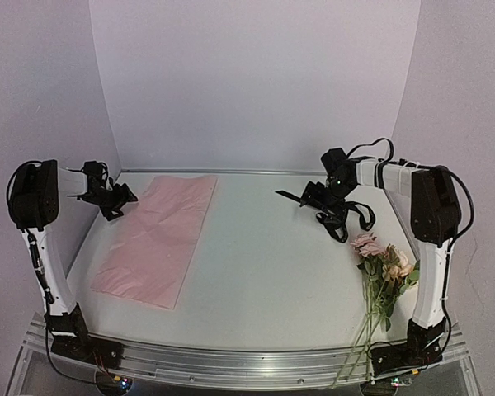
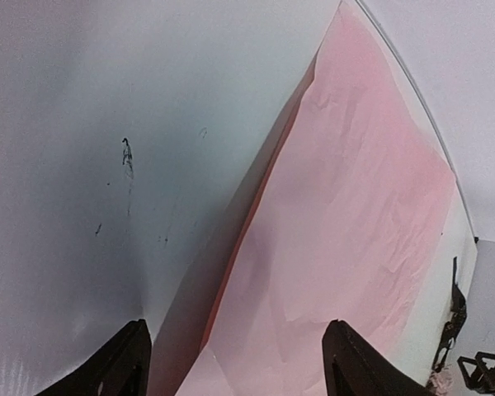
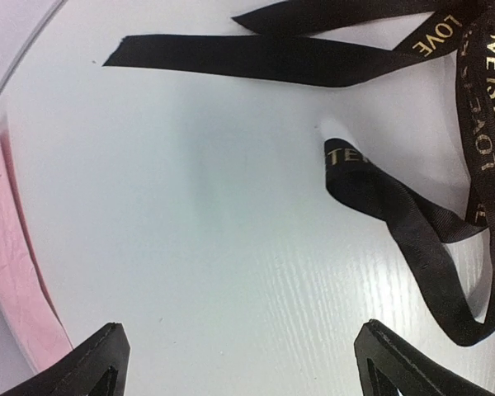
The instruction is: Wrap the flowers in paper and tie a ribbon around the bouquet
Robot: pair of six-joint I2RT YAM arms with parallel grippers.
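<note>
A sheet of pink paper [image 1: 157, 239] lies flat on the left half of the table; its raised edge shows in the left wrist view, where the paper [image 2: 338, 206] passes under my gripper. My left gripper [image 1: 124, 204] is above the paper's left edge, its fingers [image 2: 115, 363] spread wide with both paper and bare white table beyond them. A black ribbon with gold lettering [image 3: 421, 239] lies loosely looped on the table at the right. Over it hangs my right gripper [image 1: 308, 198], open, with bare table between its fingers. The bouquet of pink and peach flowers [image 1: 385, 264] lies at the front right.
The bouquet's green stems [image 1: 365, 338] reach out over the metal front rail [image 1: 247, 365]. Bare white table [image 1: 264, 264] stretches between the paper and the ribbon. Pale walls stand at the back and both sides.
</note>
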